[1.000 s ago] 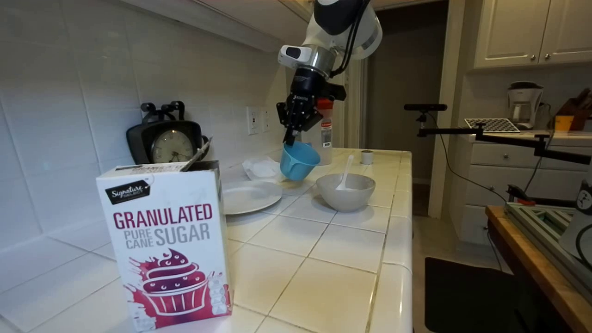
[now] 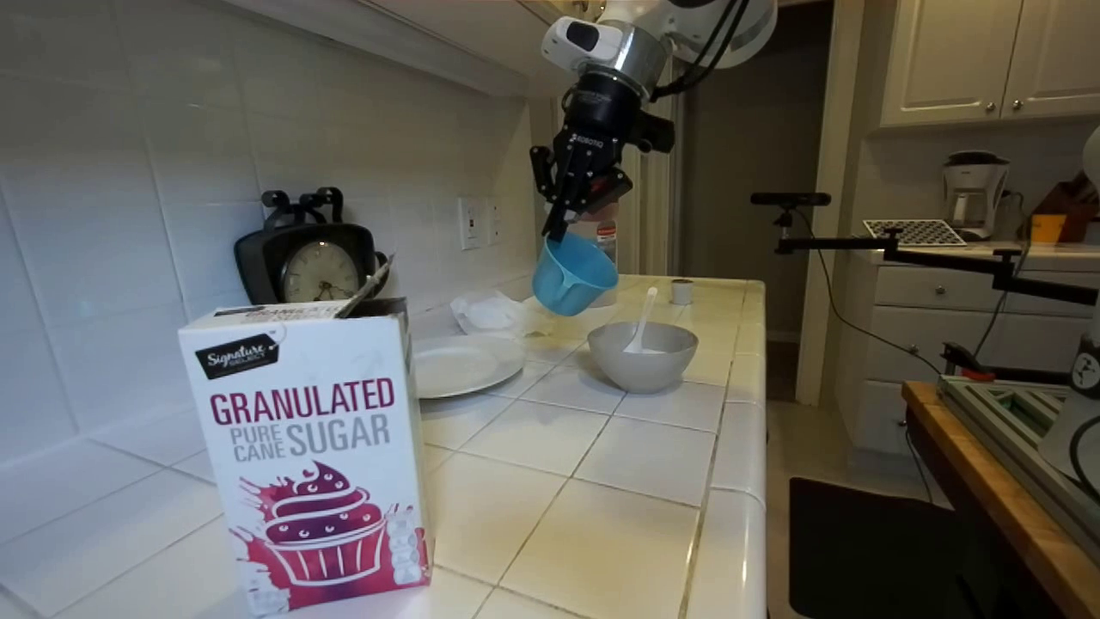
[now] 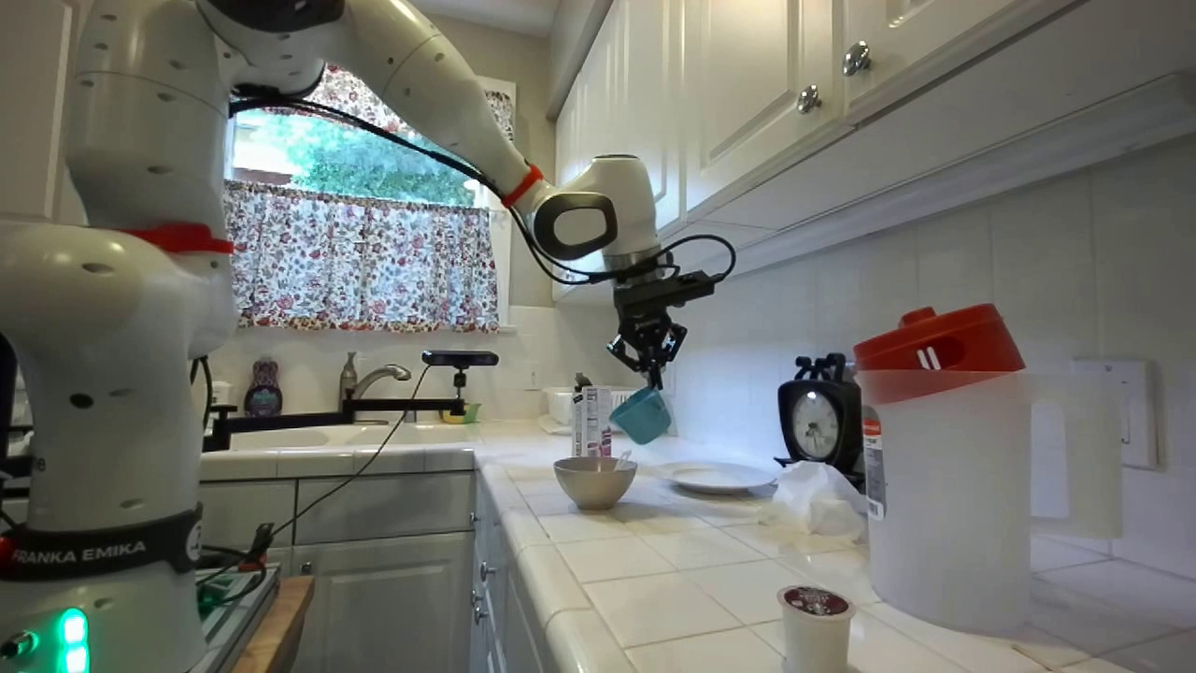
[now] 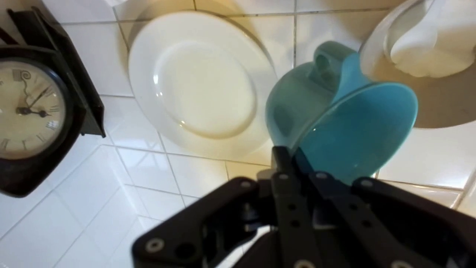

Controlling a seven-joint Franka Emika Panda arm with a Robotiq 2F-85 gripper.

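Note:
Shut on the rim of a light-blue cup, my gripper holds it in the air above the counter. In the wrist view the fingers pinch the near edge of the cup, whose handle points away from them. The cup is tilted, its inside looks bare, and the deepest part is hidden. Lower down and to its right in exterior view 1 stands a grey bowl with a white spoon leaning in it. A pale substance shows in the bowl in the wrist view.
A white plate lies beside the bowl, with a crumpled white bag behind it. The sugar box, black clock, red-lidded container and small pod cup stand around. Counter in front of the bowl is clear.
My gripper has risen and moved right in exterior view 1, carrying the blue cup, which is now tipped further toward the bowl's side. Bowl, plate and box have stayed put.

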